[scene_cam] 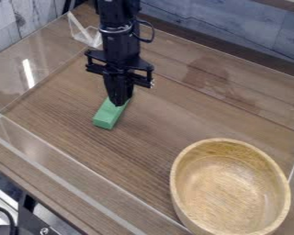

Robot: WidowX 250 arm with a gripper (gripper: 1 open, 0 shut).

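Note:
A black robot arm reaches down from the top centre, its gripper (118, 94) just above a small green block (107, 116) lying on the wooden table. The gripper partly covers the block's upper end. Whether the fingers are open, shut or touching the block cannot be made out.
A large round beige bowl (230, 188) sits at the lower right. The table (198, 101) is clear in the middle and on the left except for the green block and some clear plastic at the back. Walls border the back and the upper left, and cables lie at the lower left edge.

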